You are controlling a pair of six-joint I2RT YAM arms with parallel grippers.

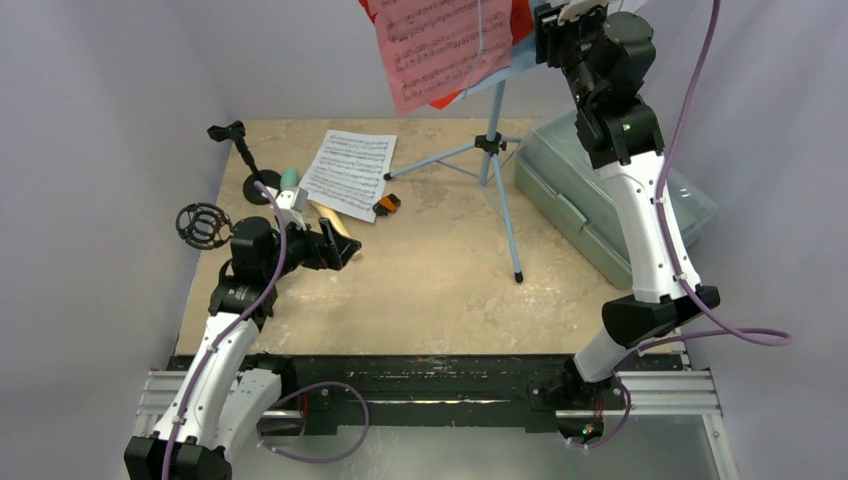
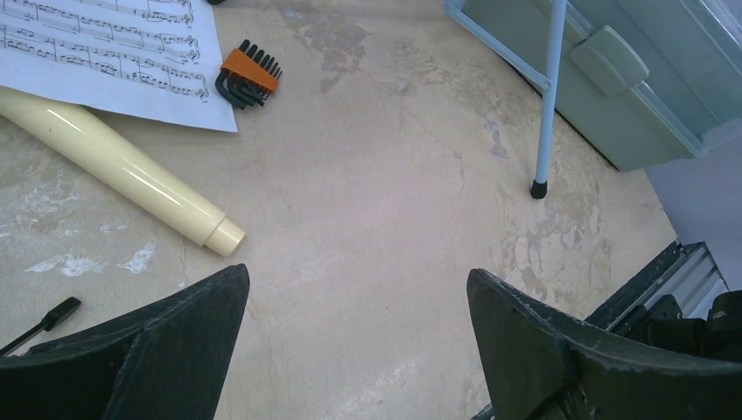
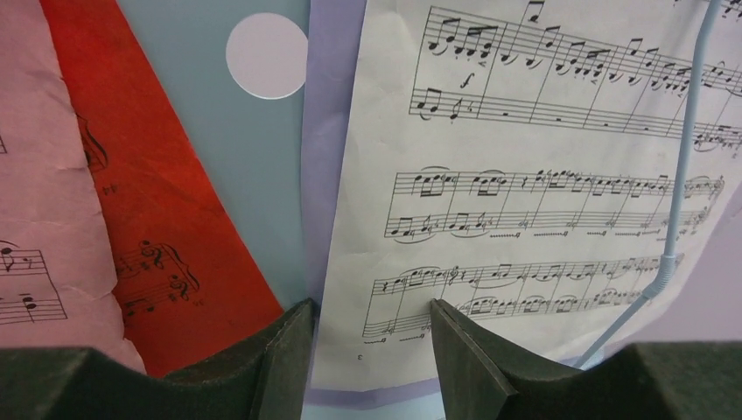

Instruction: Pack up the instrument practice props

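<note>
On the light blue music stand (image 1: 493,110) hang a pink score sheet (image 1: 440,50) and a red one (image 3: 166,201) at the left, and a white score sheet (image 3: 542,131) at the right. My right gripper is open in front of the white sheet's lower left corner, its fingers apart; whether they touch the paper I cannot tell. A thin retaining arm (image 3: 680,175) crosses the white sheet's right side. My left gripper hovers open and empty above the table. Near it lie a cream tube (image 2: 131,171), a loose score sheet (image 2: 105,52) and a set of black hex keys in an orange holder (image 2: 249,74).
A lidded grey-green box (image 1: 570,205) stands at the right, behind my right arm. At the left are a black stand with a round base (image 1: 262,187), a black ring-shaped holder (image 1: 203,226) and a green item (image 1: 290,178). The table's front middle is clear.
</note>
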